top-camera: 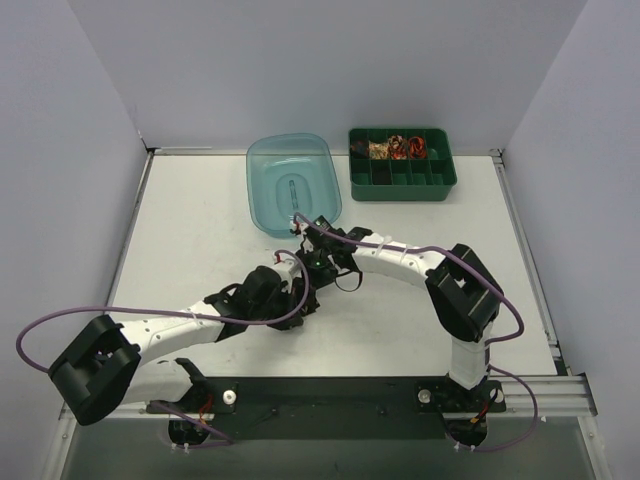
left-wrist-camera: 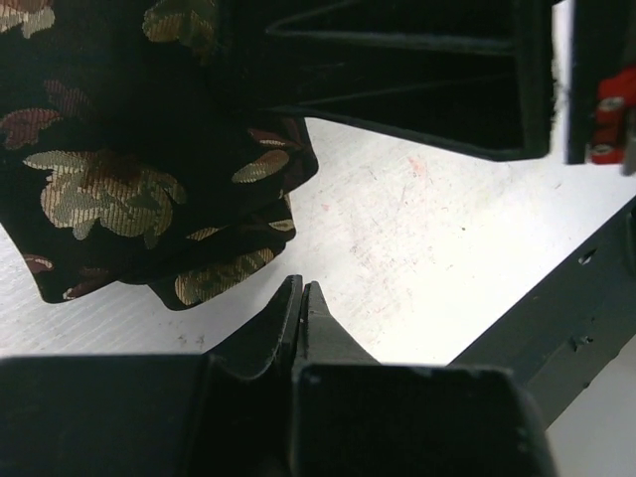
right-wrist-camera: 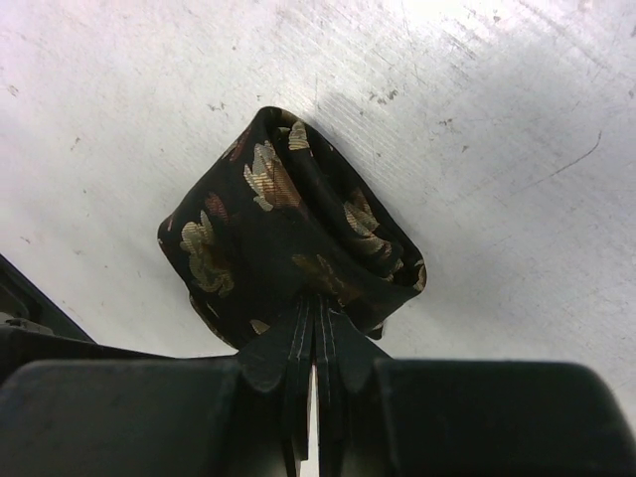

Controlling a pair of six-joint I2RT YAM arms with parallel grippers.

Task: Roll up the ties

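Observation:
A black tie with gold and maroon flowers lies rolled into a loose bundle, and the arms cover most of it in the top view. The right wrist view shows this tie whole, its folded layers open along the upper right side. My right gripper is shut, its tips over the bundle's near edge; whether cloth is pinched cannot be made out. In the left wrist view the tie fills the upper left. My left gripper is shut beside it, just off its lower edge, nothing visible between the tips.
A blue see-through tray stands behind the grippers, a thin stick-like item inside. To its right is a green divided box holding several rolled ties. White table lies bare on the right. Both arms are close together.

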